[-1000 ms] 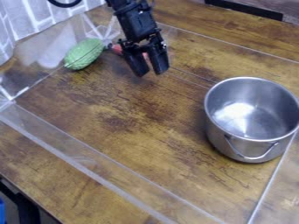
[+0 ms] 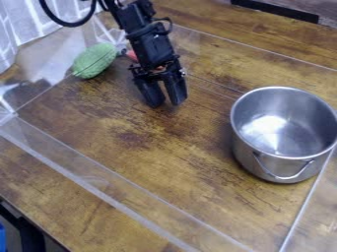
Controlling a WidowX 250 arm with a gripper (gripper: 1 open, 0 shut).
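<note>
My black gripper [image 2: 165,96] is low over the wooden table [image 2: 132,157], left of centre in the upper half, its two fingers apart with nothing visible between them. Behind it and to its left lies a pale green, oblong vegetable-like object [image 2: 94,61]. A small red object [image 2: 129,54] is mostly hidden behind the arm.
A large steel pot [image 2: 282,138] stands at the right. Clear plastic edges run around the work area. The front and middle of the table are bare, as is the back right.
The gripper has come lower and toward the front over the last second, away from the red object. The pot and green object have not moved.
</note>
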